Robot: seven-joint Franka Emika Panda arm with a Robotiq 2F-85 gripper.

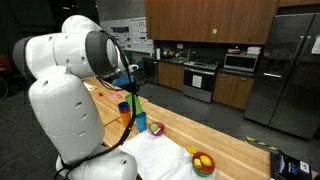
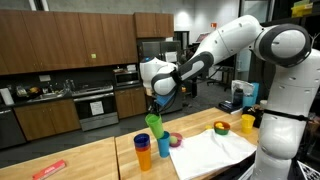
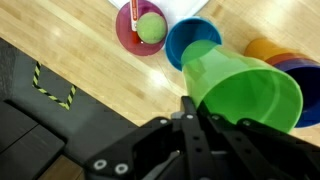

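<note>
A translucent green cup (image 3: 250,92) is held in my gripper, whose fingers are shut on it. In exterior view 2 the green cup (image 2: 155,126) hangs below the gripper (image 2: 154,108), above the table and close to the other cups. The wrist view shows its mouth toward the right and its other end overlapping a blue cup (image 3: 183,40). That blue cup (image 2: 165,147) stands on the table; whether the two touch I cannot tell. Beside it are an orange cup (image 2: 142,160) and a dark blue one (image 3: 304,82).
A pink bowl (image 3: 126,32) with a green ball (image 3: 151,28) sits near the blue cup. A white sheet (image 1: 158,158) covers part of the wooden table. Further off stands a bowl with yellow things (image 1: 203,163). The table (image 1: 235,150) has bare room to the right in exterior view 1.
</note>
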